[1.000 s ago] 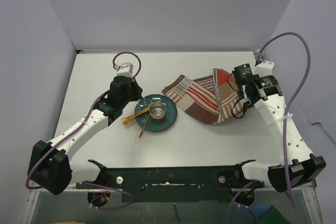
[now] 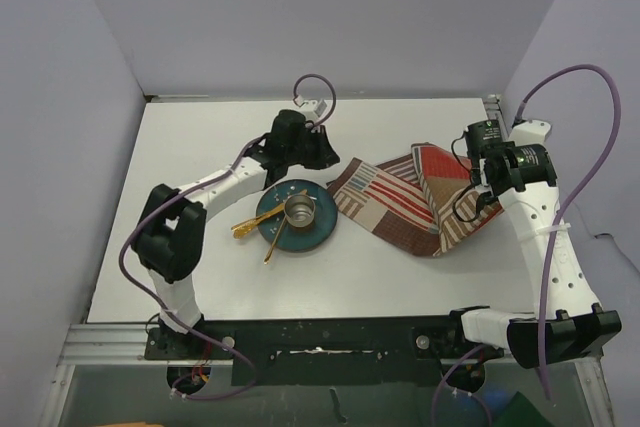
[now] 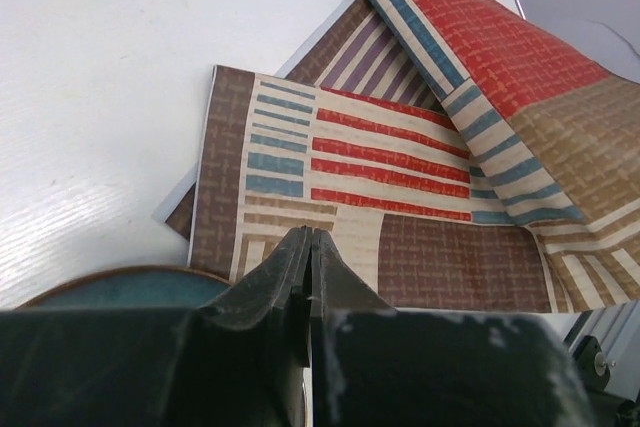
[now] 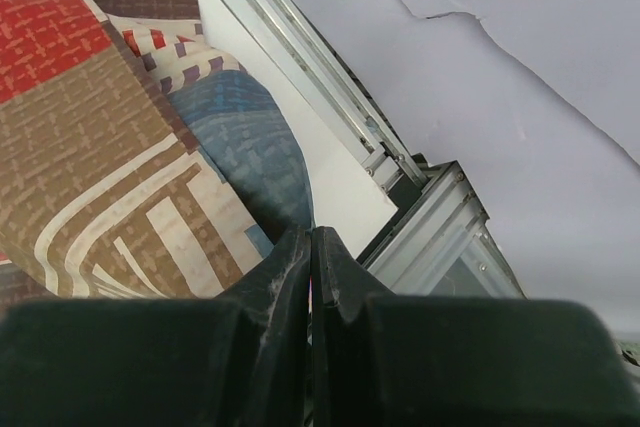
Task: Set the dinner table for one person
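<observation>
A striped cloth placemat (image 2: 385, 207) lies right of centre on the table, its right part folded over and rumpled. The blue edge of the cloth (image 4: 240, 127) runs up to the tips of my right gripper, which is shut on it. My left gripper is shut with nothing showing between its fingers, above the white table just left of the placemat. The dark teal plate (image 2: 322, 232) stands left of the placemat, a metal cup (image 2: 299, 209) on it. Golden utensils (image 2: 257, 220) lie across the plate's left side.
The white table (image 2: 200, 277) is clear at the front left and along the back. A grey wall (image 2: 580, 107) and a metal frame edge (image 4: 300, 37) border the right side, close to my right gripper.
My left gripper has moved right, from left of the plate to near the placemat. My right gripper has shifted right, and the placemat has slid right and slightly forward with it.
</observation>
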